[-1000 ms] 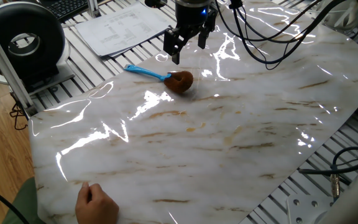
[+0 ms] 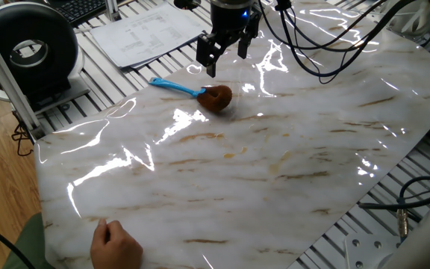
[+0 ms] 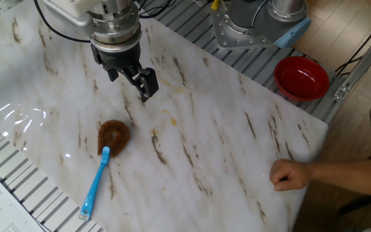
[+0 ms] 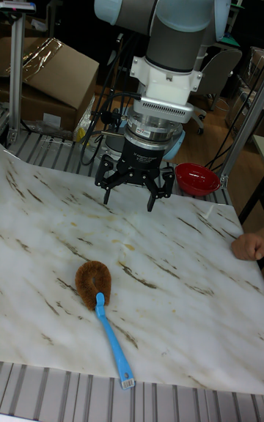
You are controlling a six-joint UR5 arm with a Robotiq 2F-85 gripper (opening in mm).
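A brush with a round brown bristle head point(image 2: 215, 98) and a blue handle point(image 2: 173, 86) lies flat on the marble-patterned sheet. The same brush head point(image 3: 113, 136) and handle point(image 3: 94, 187) show in the second exterior view. My gripper point(image 4: 128, 201) hangs above the sheet with its fingers spread apart and nothing between them. In the third view it stands on the far side of the brush, clear of it. From the first view, the gripper point(image 2: 228, 66) appears above and behind the bristle head without touching it.
A red bowl point(image 3: 301, 78) stands at the table's edge near the robot base. A person's fist point(image 2: 116, 246) rests on the sheet point(image 2: 222, 194). Papers point(image 2: 146, 36) and a black spool point(image 2: 30, 51) lie beyond the sheet. Its middle is bare, with a few small yellowish spots.
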